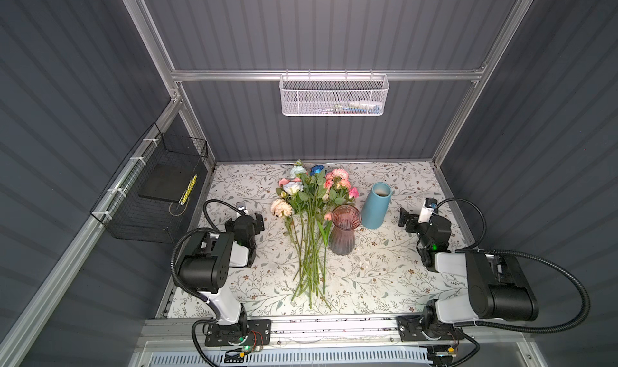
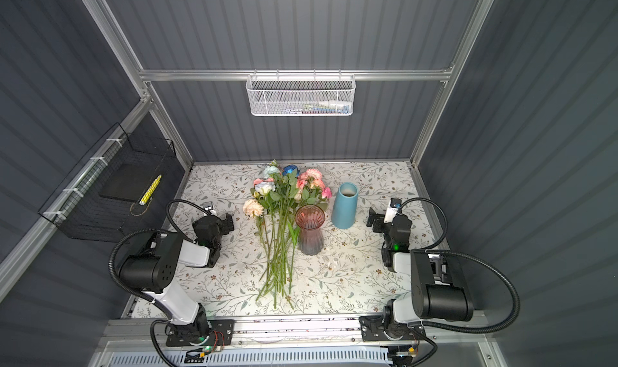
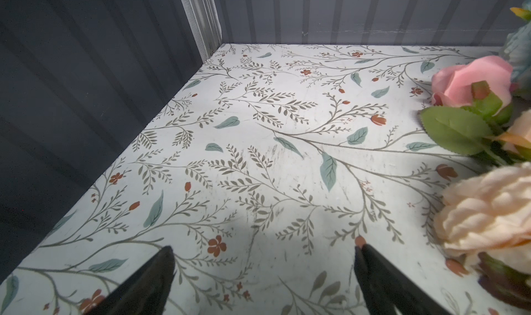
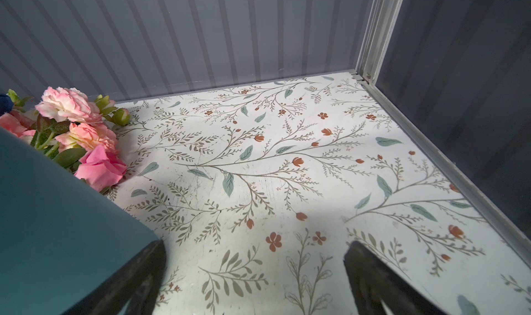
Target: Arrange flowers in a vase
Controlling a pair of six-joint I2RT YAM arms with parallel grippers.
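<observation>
A bunch of long-stemmed flowers [image 1: 310,196] lies in the middle of the table, blooms toward the back wall, green stems [image 1: 310,264] toward the front. Just right of the stems stands a ribbed, reddish glass vase [image 1: 343,235], nothing visible inside it. A teal vase [image 1: 376,207] is upright behind it and to the right, its mouth empty. Left of the flowers, my left gripper is open over bare table; a peach bloom [image 3: 489,210] shows at that view's right edge. My right gripper is also open and empty, with the teal vase [image 4: 60,226] close on its left.
A white wire basket [image 2: 300,99] hangs on the back wall, and a black wire basket [image 2: 109,193] on the left wall. Free table lies at the back right [image 4: 249,165] and between the left gripper and the flowers.
</observation>
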